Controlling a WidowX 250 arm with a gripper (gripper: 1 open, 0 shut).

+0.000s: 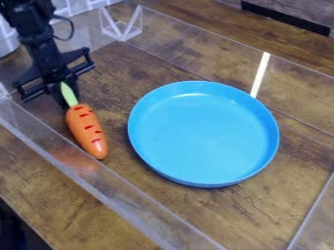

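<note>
A toy carrot (pixel 85 128), orange with dark stripes and a pale green top, lies on the wooden table at the left, tip toward the front. My black gripper (pixel 61 90) is low at the carrot's green end, overlapping it in view; whether its fingers are open or shut, or grip the top, is hidden. A round blue plate (pixel 204 132) sits to the right of the carrot, apart from it.
Clear plastic walls (pixel 119 192) border the work area at front, back and right. A white object (pixel 7 34) stands at the top left. Bare table (pixel 144 68) lies behind the carrot and plate.
</note>
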